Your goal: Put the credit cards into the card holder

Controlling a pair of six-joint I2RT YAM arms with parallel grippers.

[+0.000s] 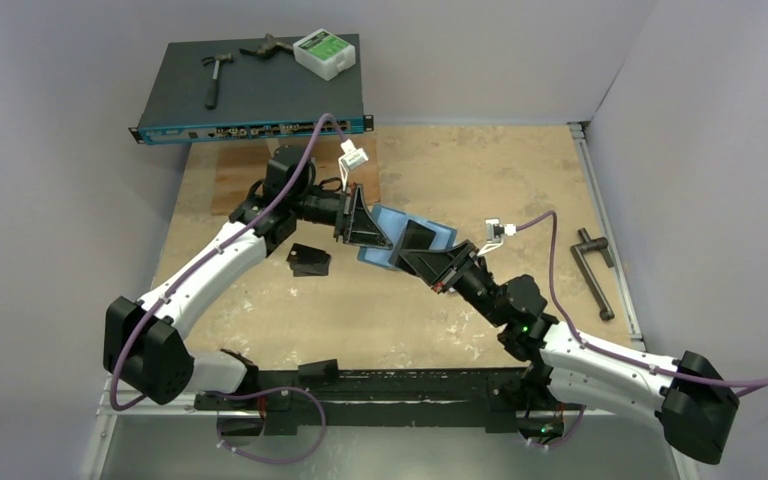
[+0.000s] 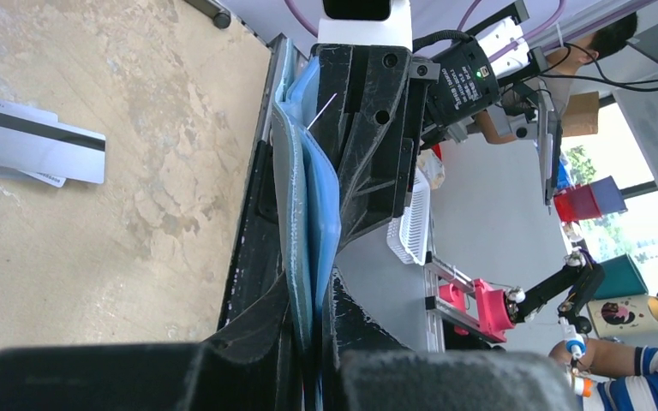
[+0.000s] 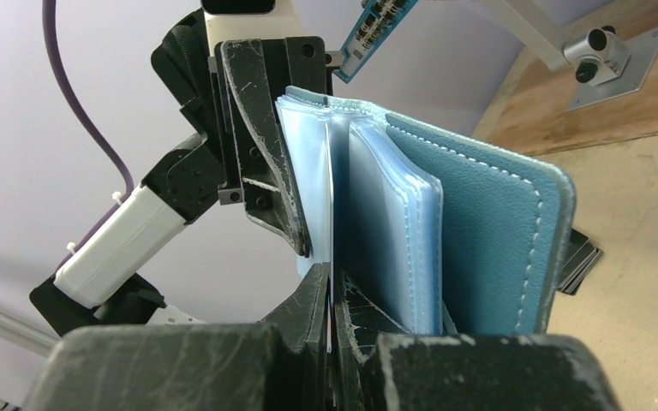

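My left gripper is shut on the light blue card holder, which hangs above the table with its clear sleeves spread in the right wrist view. A black card lies against the holder's pages. Its thin edge runs from my right gripper, shut on it, up between the sleeves; how deep it sits cannot be told. Black cards rest in a small pile on the table at left. White cards with a dark stripe lie on the table in the left wrist view.
At the back stands a dark rack unit carrying a hammer and a white-green box. A grey metal handle lies near the right edge. Table at front centre is clear.
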